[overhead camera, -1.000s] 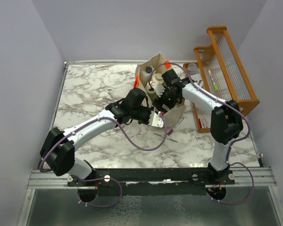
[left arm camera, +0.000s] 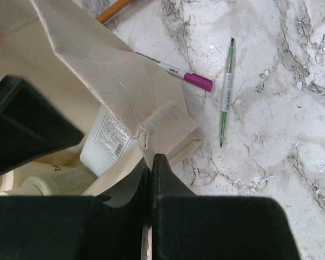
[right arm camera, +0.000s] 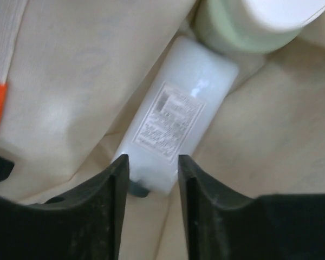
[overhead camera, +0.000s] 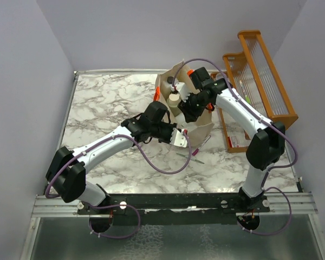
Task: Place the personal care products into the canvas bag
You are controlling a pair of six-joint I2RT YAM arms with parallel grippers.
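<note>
The canvas bag (overhead camera: 202, 130) stands open at the upper middle. Inside it a white labelled bottle (right arm camera: 171, 108) lies beside pale green jars (left arm camera: 65, 181). My left gripper is shut at the front rim of the bag, the canvas edge running up to its fingertips. My right gripper hangs over the bag's inside, part open above the end of the white bottle, with nothing seen held; its fingers are blurred.
A wooden crate (overhead camera: 287, 116) stands at the right. A purple marker (left arm camera: 197, 80) and a green pen (left arm camera: 226, 92) lie in front of the bag. The left of the table is clear.
My right arm has risen from low in the bag and is now over the white bottle, which shows beneath it. The left arm stays in place.
</note>
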